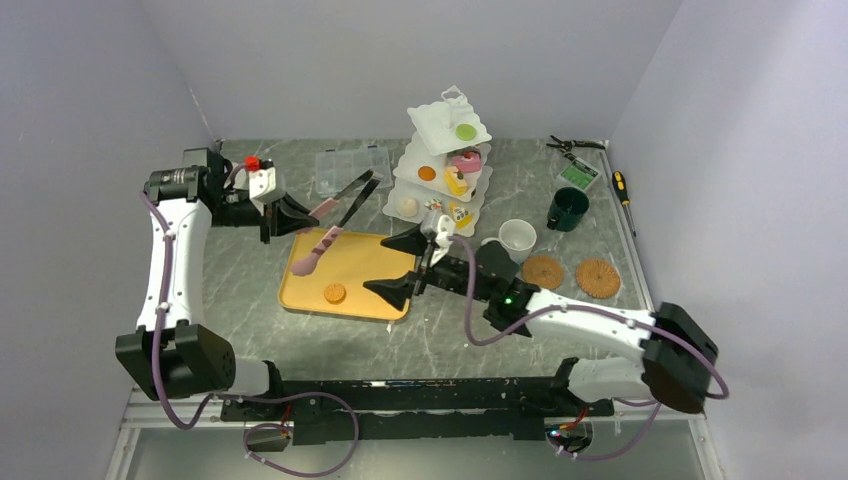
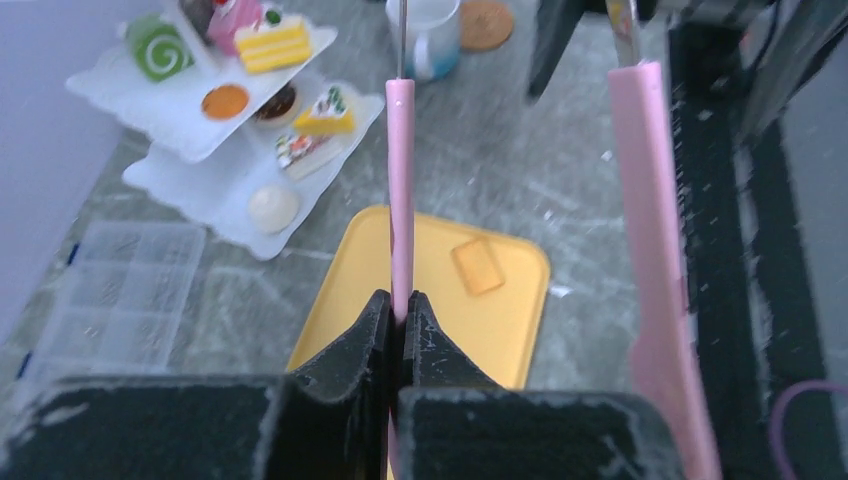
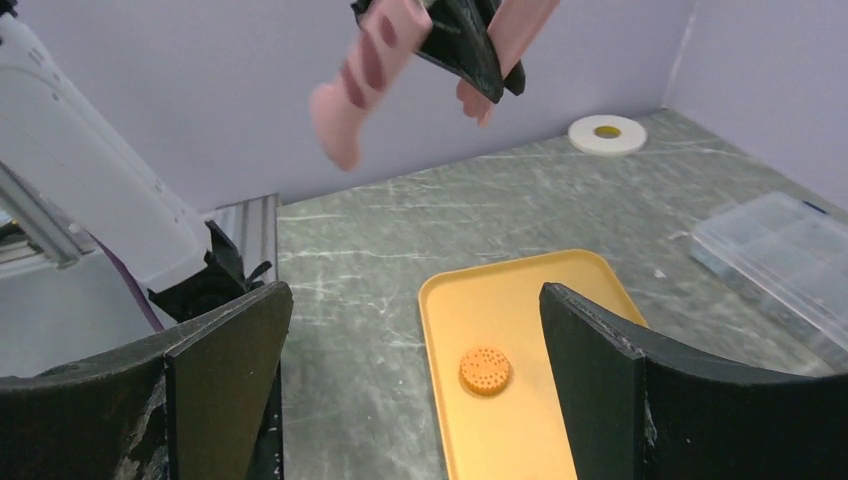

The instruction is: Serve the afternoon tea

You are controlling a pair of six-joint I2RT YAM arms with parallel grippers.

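My left gripper holds pink-handled tongs raised above the yellow tray; the tongs' other pink arm stands apart. My right gripper is open beside the tray's right part, nothing between its fingers. On the tray lie a round biscuit and a square piece. A white tiered stand with cakes and sweets is at the back centre.
A clear compartment box stands behind the tray, a tape roll at the left back. A white cup, green mug, coasters, pliers and a screwdriver are on the right.
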